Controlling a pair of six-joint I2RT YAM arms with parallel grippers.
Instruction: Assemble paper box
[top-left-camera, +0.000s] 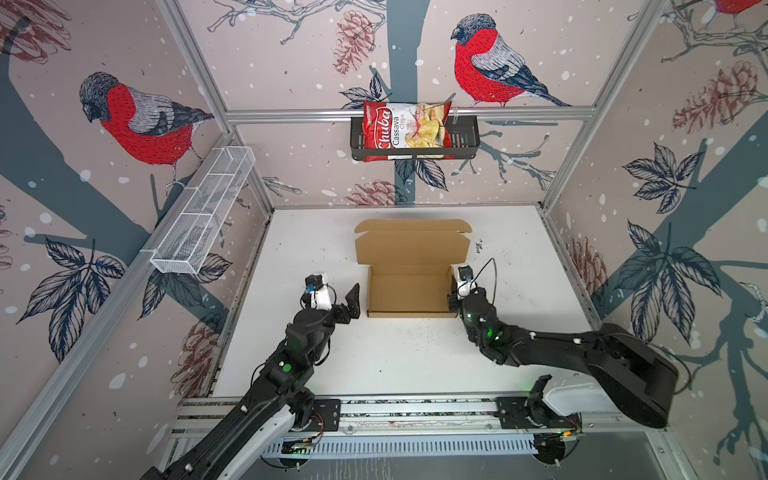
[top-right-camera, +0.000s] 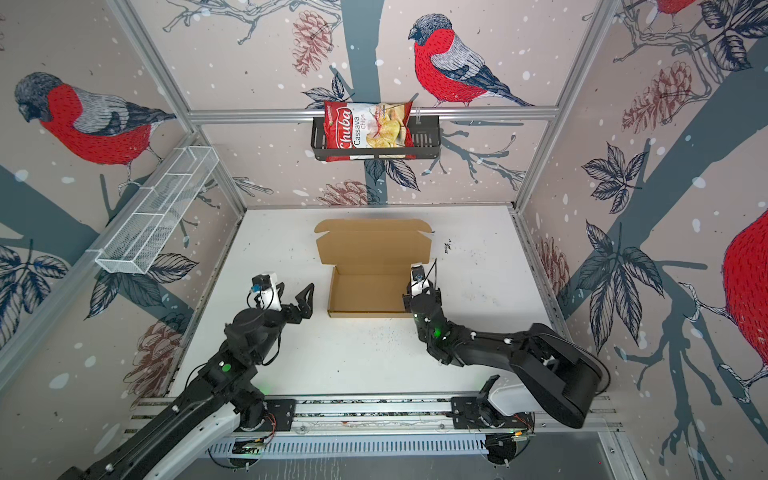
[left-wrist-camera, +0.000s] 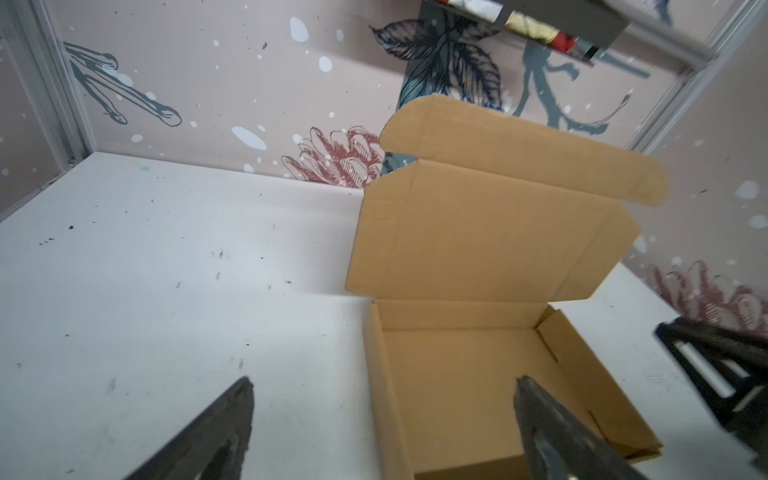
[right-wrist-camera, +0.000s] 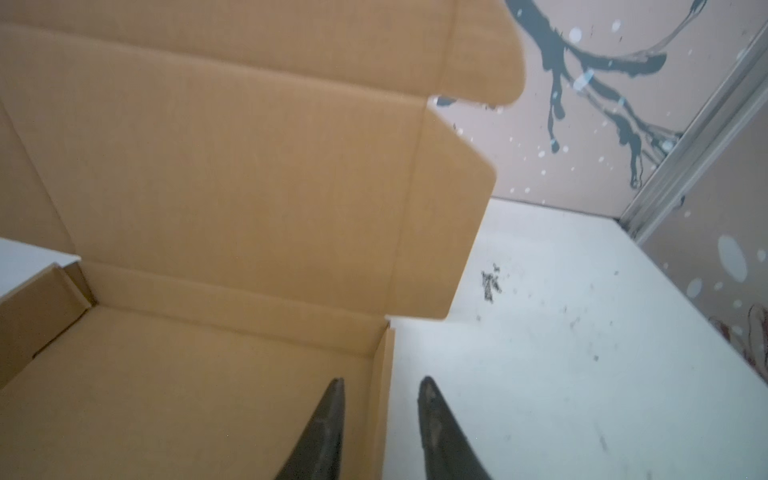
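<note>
A brown cardboard box (top-left-camera: 410, 289) stands in the middle of the table with its side walls up. Its lid (top-left-camera: 413, 241) rises from the back wall and leans backward, with the front tuck flap and side flaps spread. My left gripper is open to the left of the box with nothing between its fingers. At the right wall's front end is my right gripper, its fingers parted. The right wall (right-wrist-camera: 382, 400) shows between those fingers, toward the left one; whether they touch it I cannot tell.
A black shelf (top-left-camera: 414, 156) with a chips bag (top-left-camera: 406, 128) hangs on the back wall. At left is a white wire basket (top-left-camera: 204, 209). The table (top-left-camera: 304, 240) is clear around the box.
</note>
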